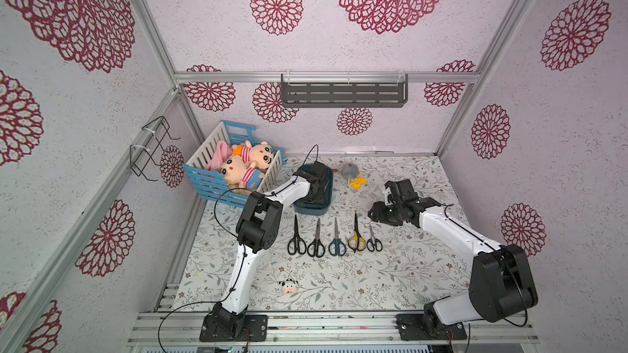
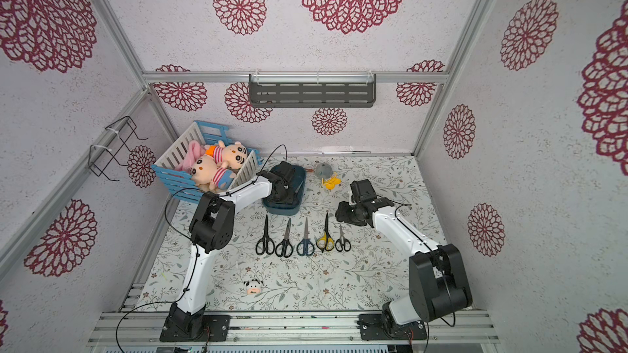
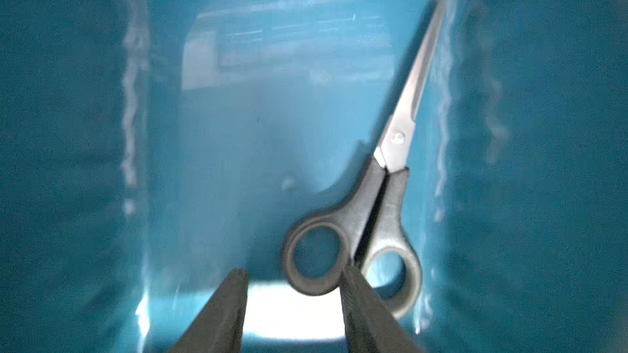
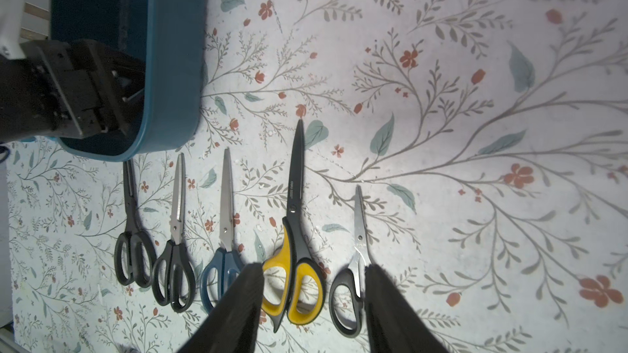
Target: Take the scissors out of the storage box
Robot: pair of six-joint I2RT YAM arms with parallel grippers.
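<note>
One pair of scissors with grey handles [image 3: 386, 176] lies on the floor of the blue storage box, along its right side in the left wrist view. My left gripper reaches down into the box. Its fingers stand apart near the handle loops; the right finger [image 3: 366, 313] overlaps the handles in view, and nothing appears clamped. Over the table, right of the box, my right gripper is open and empty, its tips seen above small black-handled scissors [image 4: 356, 274].
In front of the box several scissors lie in a row, among them yellow-handled scissors [image 2: 325, 242] and blue-handled scissors [image 2: 305, 247]. A basket of dolls [image 1: 216, 186] stands left of the box. A yellow item [image 1: 357, 183] lies right of it. The table's right side is largely clear.
</note>
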